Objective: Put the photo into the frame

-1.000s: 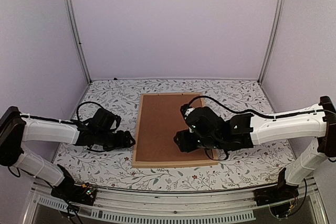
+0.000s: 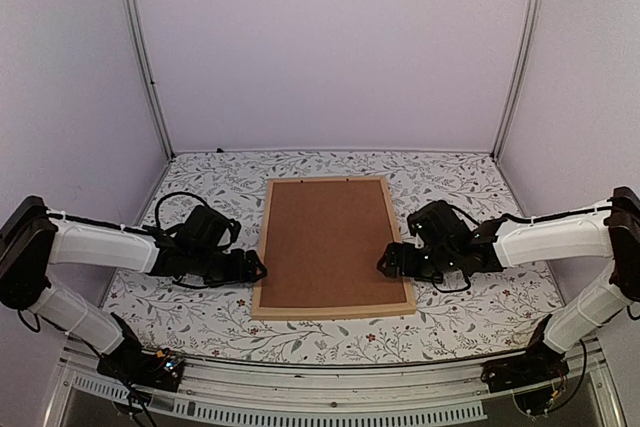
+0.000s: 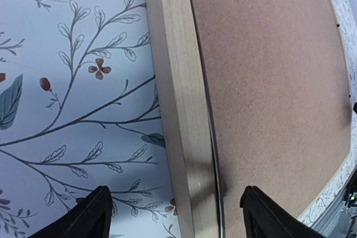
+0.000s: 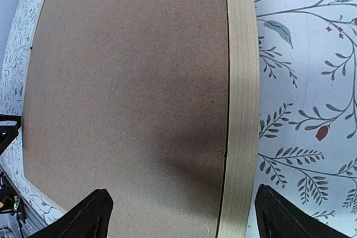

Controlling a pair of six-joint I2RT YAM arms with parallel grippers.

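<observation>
The wooden frame lies back side up on the patterned table, its inside filled by a plain brown panel. No photo picture shows in any view. My left gripper is open, its fingers on either side of the frame's left bar, with nothing gripped. Over the right bar my right gripper is open too, one finger above the panel and the other outside the bar. In the left wrist view a narrow dark gap runs between bar and panel.
Leaf-patterned tabletop is free on both sides of the frame. A metal rail runs along the front edge, and pale walls close the back and sides.
My right gripper has come down and moved right, from above the panel to the right bar. The left gripper has shifted slightly right onto the left bar. The frame lies still.
</observation>
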